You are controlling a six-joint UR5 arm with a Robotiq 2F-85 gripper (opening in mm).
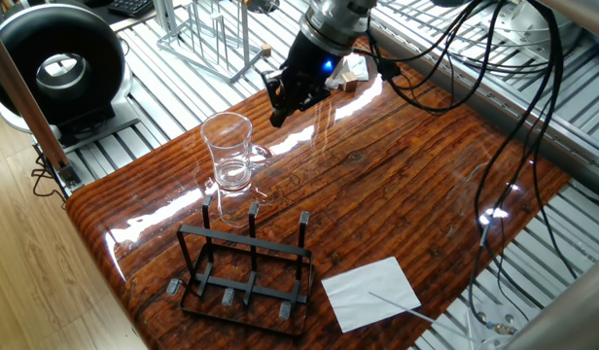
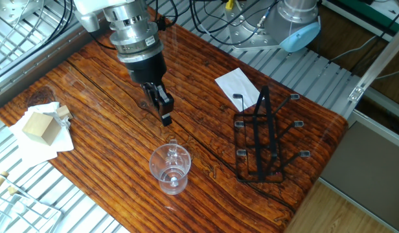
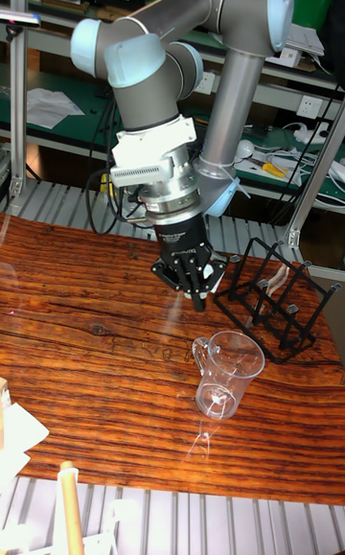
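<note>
A clear glass mug (image 1: 231, 156) stands upright on the glossy wooden table, its handle turned toward the arm's side. My gripper (image 1: 277, 120) hangs above the table a short way from the mug, not touching it. In exterior view 2 the black fingers (image 2: 164, 110) come together at one narrow tip, and nothing shows between them. Exterior view 3 has the gripper (image 3: 198, 299) pointing down, up and left of the mug (image 3: 226, 376). A black metal cup rack (image 2: 258, 139) with several upright prongs stands empty on the table.
A white sheet (image 1: 370, 294) lies flat beside the rack. Wooden blocks (image 2: 43, 128) rest on white paper at one table edge. Black cables (image 1: 543, 126) hang over one side. Much of the middle of the table is bare.
</note>
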